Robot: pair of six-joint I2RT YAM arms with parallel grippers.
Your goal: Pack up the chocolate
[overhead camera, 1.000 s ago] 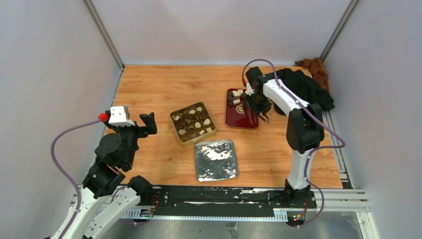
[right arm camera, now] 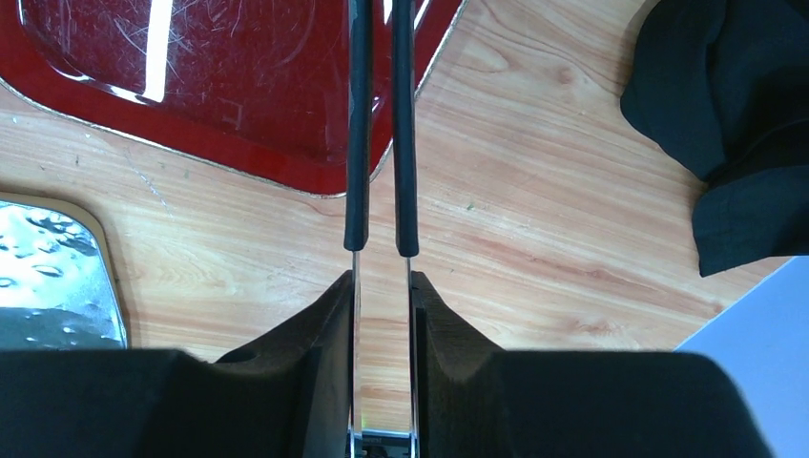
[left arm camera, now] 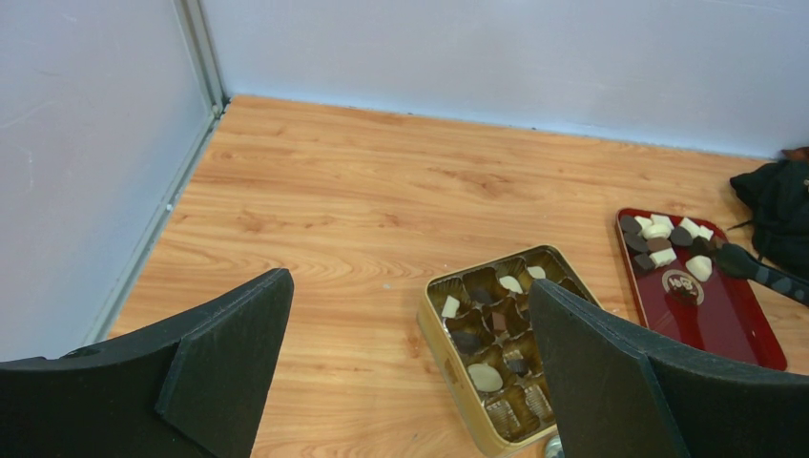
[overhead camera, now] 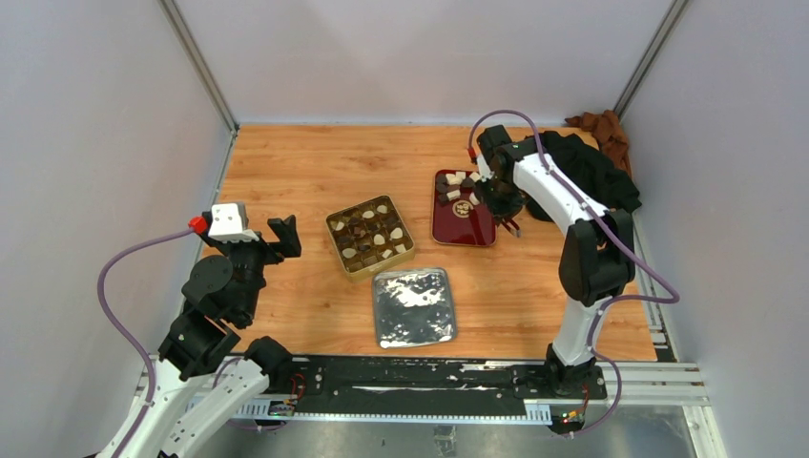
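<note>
My right gripper is shut on a pair of tongs (right arm camera: 405,134) with black-coated arms. They reach out over the dark red lid (right arm camera: 286,172); their tips lie outside the right wrist view, so whether they pinch anything is hidden. Several brown and white chocolates (left arm camera: 661,256) rest on the lid's far part. To its left is the gold chocolate box (overhead camera: 355,274), its compartments (left arm camera: 504,412) partly filled with white and brown pieces. My left gripper stands open and empty, left of the box.
A silver tray (overhead camera: 414,307) lies in front, between box and lid. Black cloth (overhead camera: 584,172) and brown cloth (overhead camera: 605,132) are bunched at the far right. The table's left and far parts are bare.
My right arm has shifted slightly to the right, carrying the gripper and tongs along and uncovering more of the chocolates on the lid. The left arm, box and silver tray are unmoved.
</note>
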